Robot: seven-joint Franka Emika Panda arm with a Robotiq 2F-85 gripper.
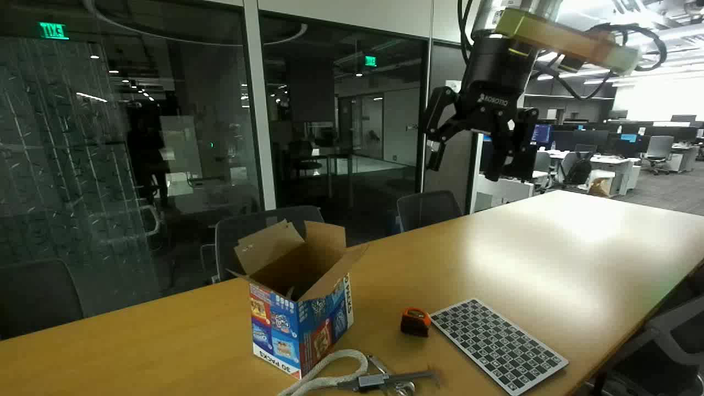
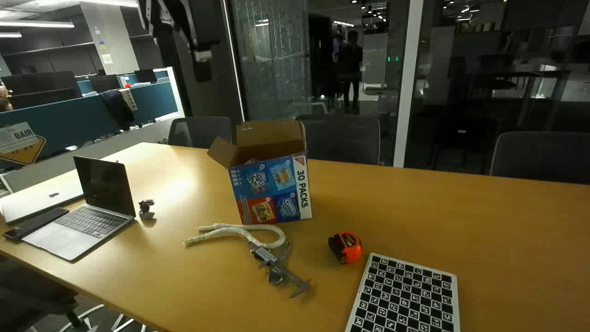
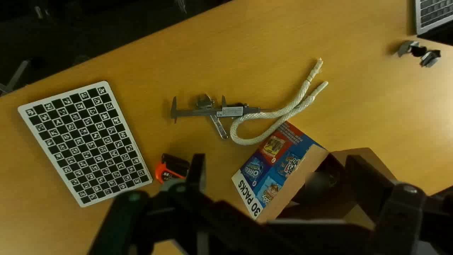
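Observation:
My gripper (image 1: 467, 165) hangs open high above the table, with nothing between its fingers. On the table stands an open cardboard snack box (image 2: 271, 191), its flaps spread and its inside mostly hidden. An orange and black tape measure (image 1: 415, 322) sits between the box and a checkered marker board (image 1: 499, 344). Grey calipers (image 3: 231, 111) lie across a shiny metal tool (image 3: 218, 126). A looped white rope (image 3: 293, 104) touches or nearly touches the calipers' end. In the wrist view, my dark fingers cover the lower edge and part of the box.
An open laptop (image 2: 99, 213), a closed silver one (image 2: 41, 199) and a small dark clip-like object (image 2: 146, 210) occupy the table's left side in exterior view 2. Chairs (image 2: 338, 138) line the glass wall. Much of the tabletop (image 1: 548, 244) is bare.

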